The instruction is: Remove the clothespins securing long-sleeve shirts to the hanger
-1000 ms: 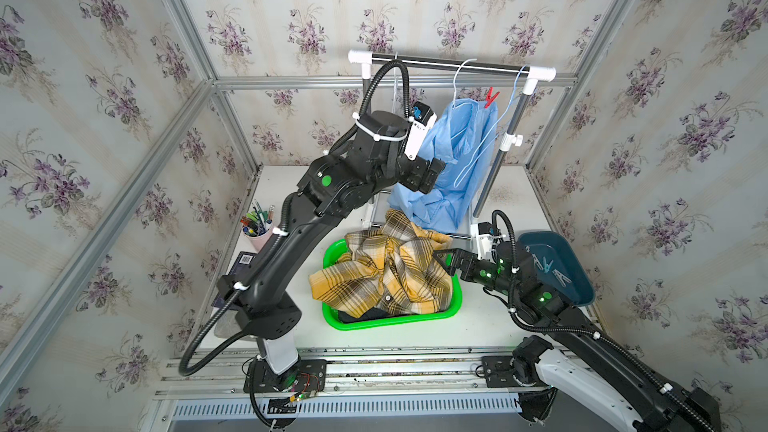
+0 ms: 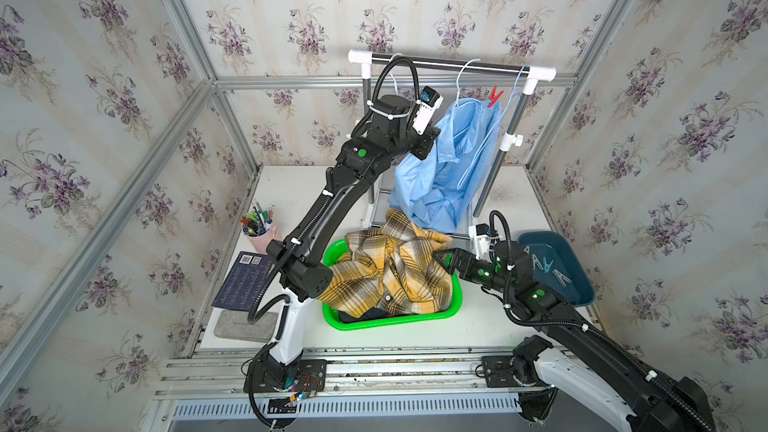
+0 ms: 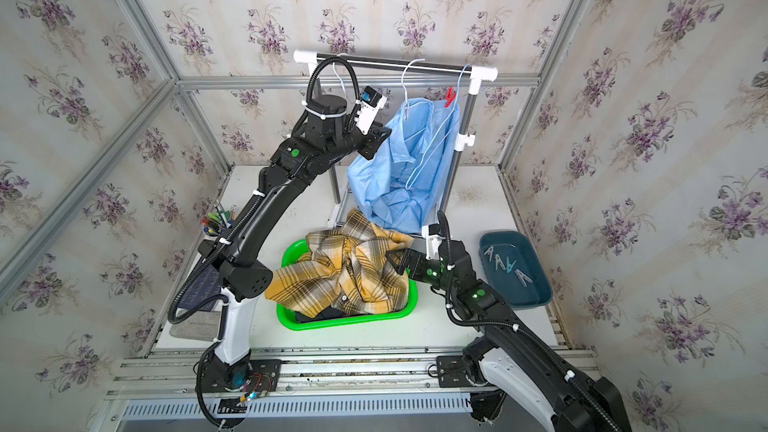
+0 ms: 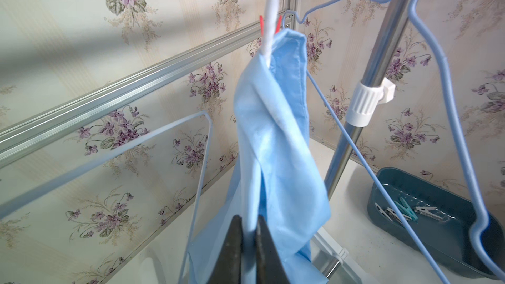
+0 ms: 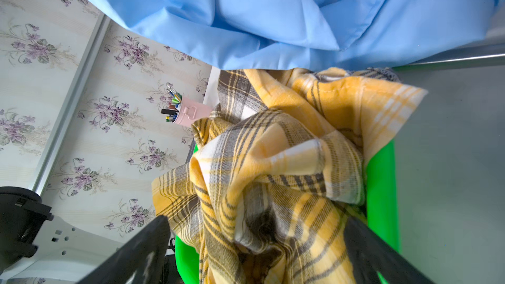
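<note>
A light blue shirt point(image 2: 448, 164) hangs from a hanger point(image 2: 460, 80) on the rack. At its top far corner a red clothespin point(image 2: 494, 97) shows; in the left wrist view the clothespin point(image 4: 271, 24) is partly behind the white hanger wire. My left gripper is at the shirt's near left edge, below the clothespin's height, its blurred fingers close together with a fold of blue cloth between them. Whether they pinch it cannot be told. Low beside the green basin, my right gripper stands open over a yellow plaid shirt point(image 5: 294, 178), its fingers apart.
The green basin point(image 2: 400, 321) holds the plaid shirt under the rack. A dark teal bin point(image 2: 588, 284) with several loose clothespins point(image 2: 542, 265) stands at the right. Hanger wires and the rack post point(image 4: 363, 110) crowd the left gripper.
My left arm has swung up and right toward the blue shirt, its fingers drawing together. Shirt, hanger and red clothespin have shifted slightly. The right arm has barely moved.
</note>
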